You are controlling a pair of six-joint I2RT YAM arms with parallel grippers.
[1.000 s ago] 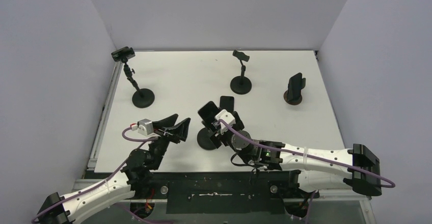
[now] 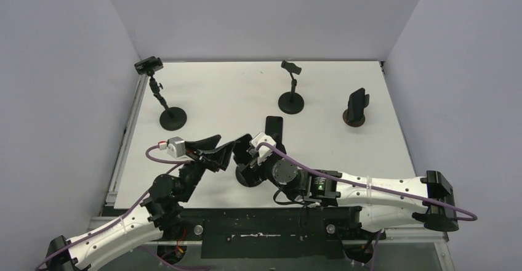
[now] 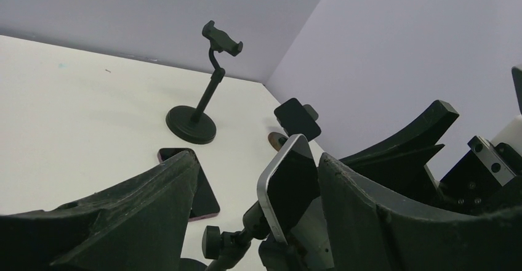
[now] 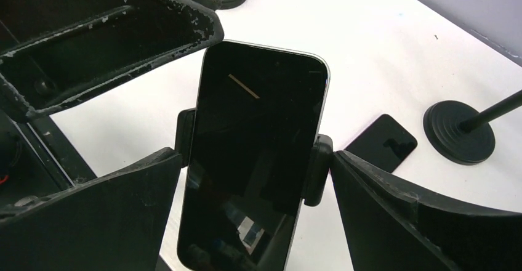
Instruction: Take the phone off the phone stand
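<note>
The phone (image 4: 252, 141) sits in the phone stand's holder, screen towards the right wrist camera, with the stand's clamp arms (image 4: 318, 170) along both its sides. My right gripper straddles the holder, its fingertips up against both clamp arms; whether they grip firmly cannot be told. In the left wrist view the phone (image 3: 286, 188) shows edge-on between the widely parted fingers of my left gripper, closer to the right-hand finger. One left finger (image 4: 123, 49) reaches the phone's upper corner in the right wrist view. The stand's round base (image 2: 244, 178) is partly hidden.
A second phone (image 2: 274, 125) lies flat behind the stand. Empty stands rise at the back left (image 2: 173, 118) and back middle (image 2: 291, 103); another stand with a dark device (image 2: 356, 106) is at the right. Open white table lies between them.
The phone and stand have shifted towards the front and slightly left along with my right gripper. My left gripper has moved a little right, closing the gap to the phone.
</note>
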